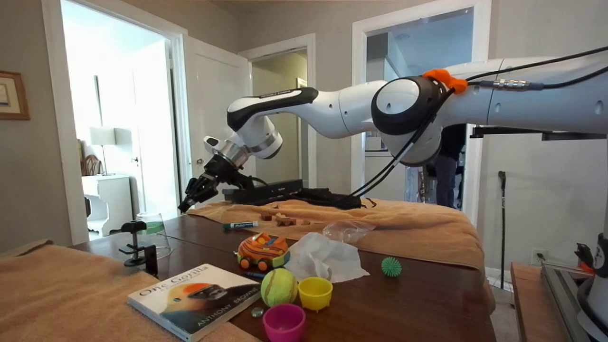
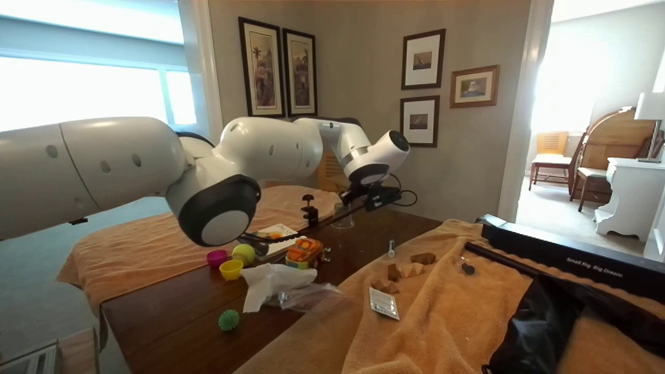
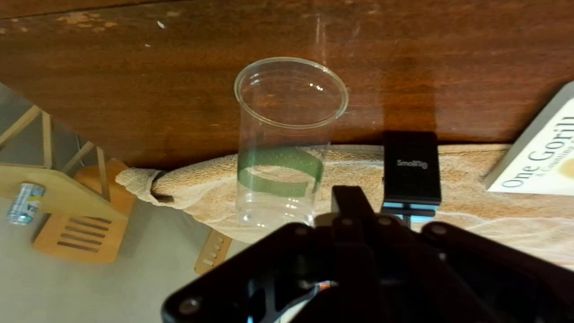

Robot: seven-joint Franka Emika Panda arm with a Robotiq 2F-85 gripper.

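Note:
A clear plastic cup (image 3: 291, 107) with a green band stands on the wooden table near its edge. In exterior view 1 the same cup (image 1: 155, 227) is partly behind a black clamp (image 1: 134, 242). My gripper (image 1: 183, 207) hangs above the table, up and to the right of the cup, tilted downward. The wrist view has the gripper with its black fingers together and nothing visible between them. In exterior view 2 the cup (image 2: 343, 218) is just below the gripper, whose fingertips are hard to make out there.
A book (image 1: 194, 301), tennis ball (image 1: 279, 287), yellow cup (image 1: 315, 293), pink cup (image 1: 284, 322), orange toy car (image 1: 262, 251), white paper (image 1: 322, 256) and green spiky ball (image 1: 391, 267) lie across the table. Brown wooden blocks (image 2: 411, 270) rest on the far towel. The marker (image 1: 240, 225) lies at the edge of the far towel.

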